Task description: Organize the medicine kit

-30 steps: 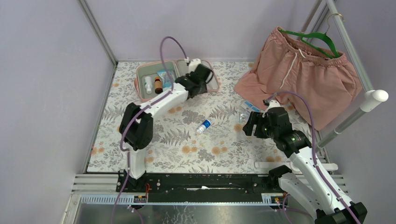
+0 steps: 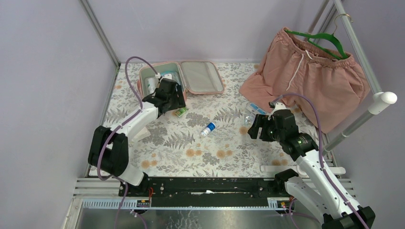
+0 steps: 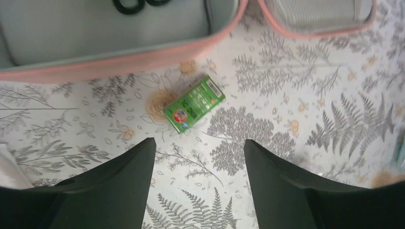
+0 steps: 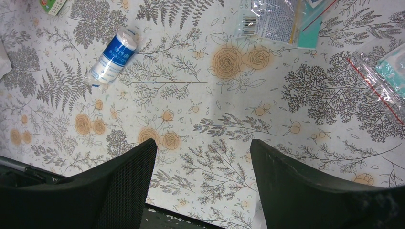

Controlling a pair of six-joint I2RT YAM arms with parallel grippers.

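Observation:
My left gripper is open above the table, just in front of the pink-rimmed medicine kit [image 3: 143, 59], whose lid [image 2: 203, 76] lies folded open. A small green box [image 3: 193, 104] lies between and beyond its empty fingers. A blue-and-white rolled bandage [image 4: 113, 58] lies mid-table. Clear packets [image 4: 267, 21] and another bagged item [image 4: 389, 71] lie to the right. My right gripper stands open and empty above the table's right part. In the top view the left arm hides part of the kit.
Pink shorts [image 2: 305, 81] on a green hanger hang from a white rack at the back right. A pale item [image 3: 9, 167] lies at the left. The centre front of the table is mostly clear.
My left gripper has moved left and toward the front side of the kit, near the green box. The right arm has not moved.

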